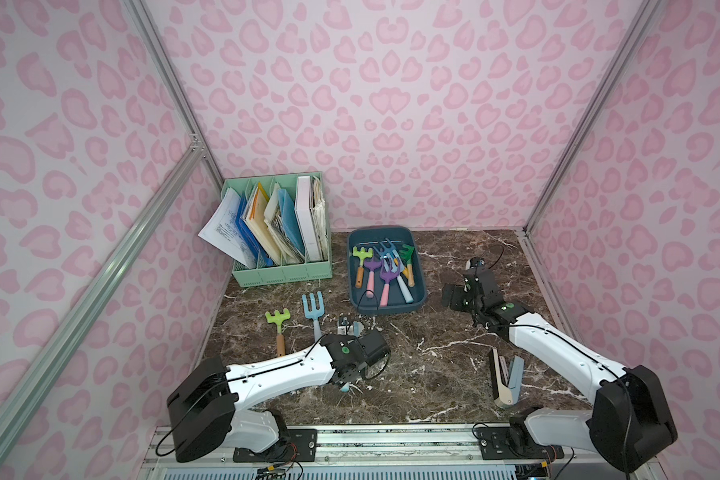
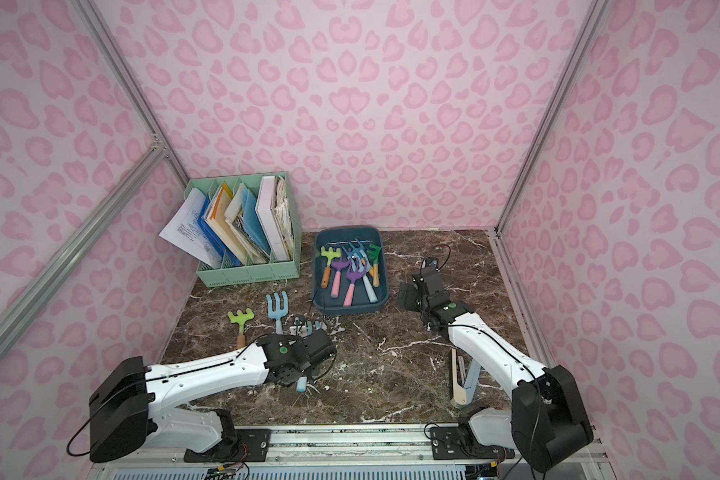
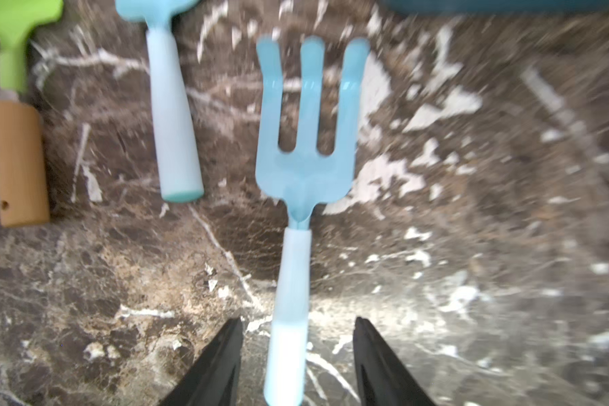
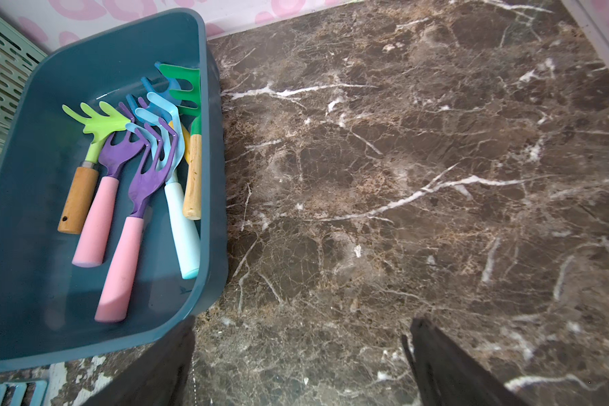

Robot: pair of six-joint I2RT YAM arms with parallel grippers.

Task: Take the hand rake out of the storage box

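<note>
A dark teal storage box point(image 1: 417, 294) holds several hand rakes. Outside it lie a green rake point(image 1: 277, 318) with a wooden handle, a blue rake point(image 1: 312, 306) and another blue rake point(image 3: 304, 169) with a pale handle. My left gripper is over that last rake's handle, fingers apart on either side, apparently not holding it. My right gripper is open and empty, beside the box's right side.
A mint file holder point(image 1: 280, 273) full of papers stands at back left. A stapler-like item point(image 1: 514, 380) lies at front right. The table's middle front and back right are fairly clear.
</note>
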